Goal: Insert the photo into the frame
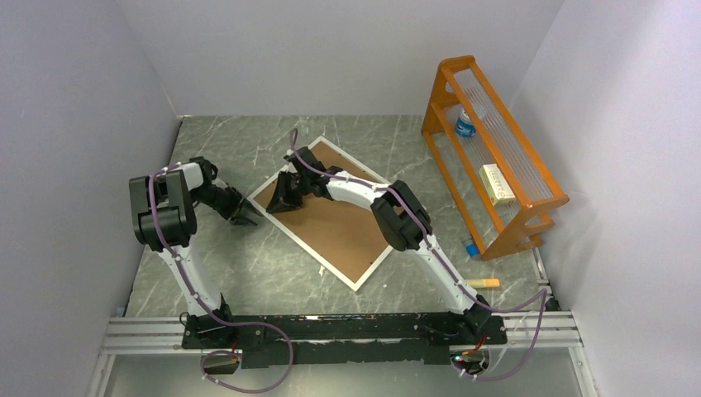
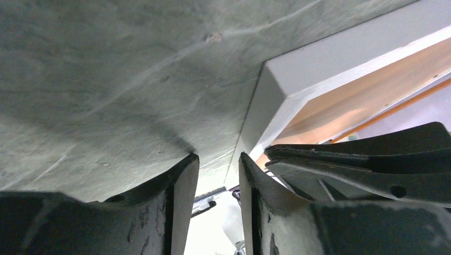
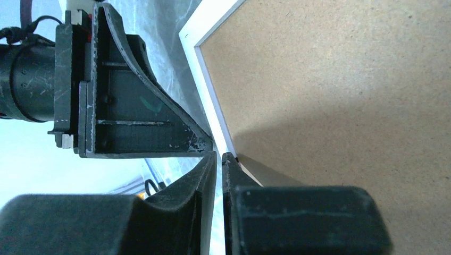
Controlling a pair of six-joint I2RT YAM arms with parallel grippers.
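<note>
A white frame [image 1: 322,263] with brown board [image 1: 347,240] lies tilted on the marble table. My right gripper [image 1: 281,203] is over the frame's left part, fingertips [image 3: 230,162] at the inner edge near a corner, fingers close together; whether anything is between them is unclear. My left gripper [image 1: 245,214] is beside the frame's left corner, outside it; in the left wrist view its fingertips [image 2: 244,164] are by the frame's outer side, a narrow gap between them, with no held thing clearly visible. No separate photo can be made out.
A wooden shelf [image 1: 446,74] with a blue-labelled container and a pale box stands at the right, an orange-yellow stick [image 1: 484,283] near it. Grey walls bound the table. The left front of the table is clear.
</note>
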